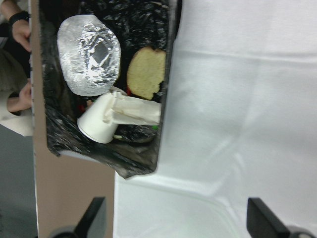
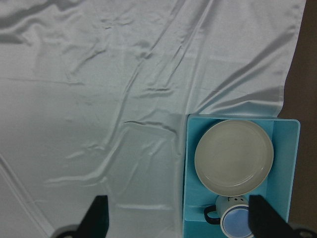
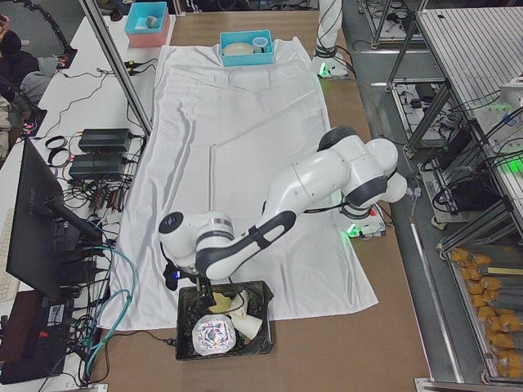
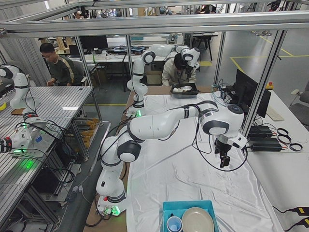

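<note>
A black-lined bin (image 3: 265, 341) holds a crumpled foil dish (image 1: 89, 52), a yellow flat piece (image 1: 144, 72), a white cup (image 1: 94, 124) and crumpled white paper (image 1: 133, 109). My left gripper hangs open above the cloth beside the bin, nothing between its fingers. My right gripper stands open over the cloth at the other end, near a blue tray (image 2: 282, 168) with a beige plate (image 2: 233, 156) and a mug (image 2: 235, 220).
The white cloth (image 3: 204, 131) is clear between bin and tray. A monitor (image 3: 33, 229) and cables line one long side. In the left wrist view, a person's hands (image 1: 21, 32) are just beyond the bin.
</note>
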